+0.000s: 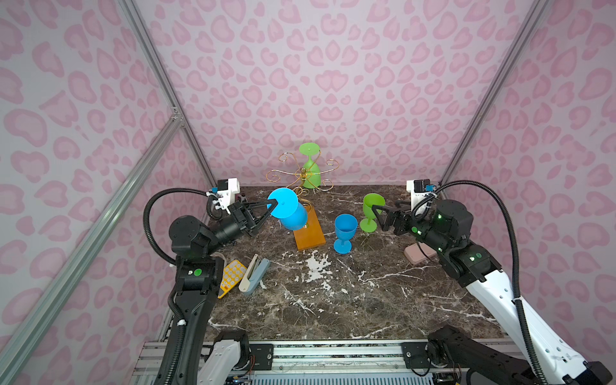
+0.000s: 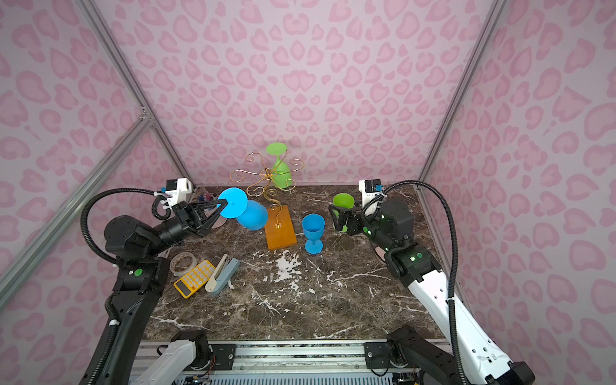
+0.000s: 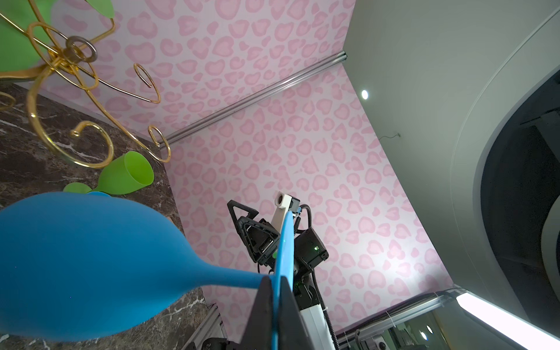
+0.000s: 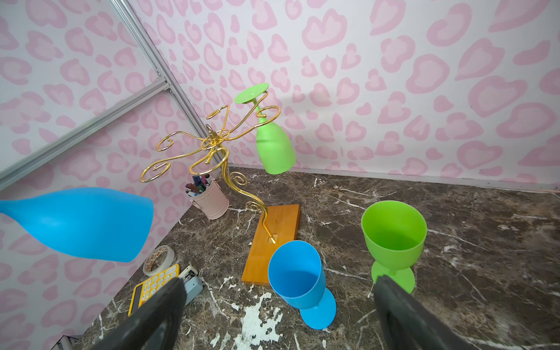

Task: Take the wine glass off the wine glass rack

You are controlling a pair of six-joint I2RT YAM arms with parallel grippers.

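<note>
My left gripper [image 1: 269, 206] is shut on a blue wine glass [image 1: 292, 217] by its base, holding it tilted in the air in front of the gold rack [image 1: 303, 174], clear of its loops. A green glass [image 1: 312, 172] hangs upside down on the rack, base up, above the wooden stand [image 1: 310, 235]. A blue glass [image 1: 346, 227] and a green glass [image 1: 373, 208] stand upright on the table right of the stand. My right gripper [image 2: 338, 217] is open beside the standing green glass, with nothing seen between its fingers.
A yellow calculator [image 2: 194, 278], stapler-like items [image 2: 223, 274] and a tape roll [image 4: 157, 260] lie at the left; a pen cup [image 4: 211, 201] stands behind. A pink block [image 1: 417, 253] sits at the right. The front middle of the marble table is free.
</note>
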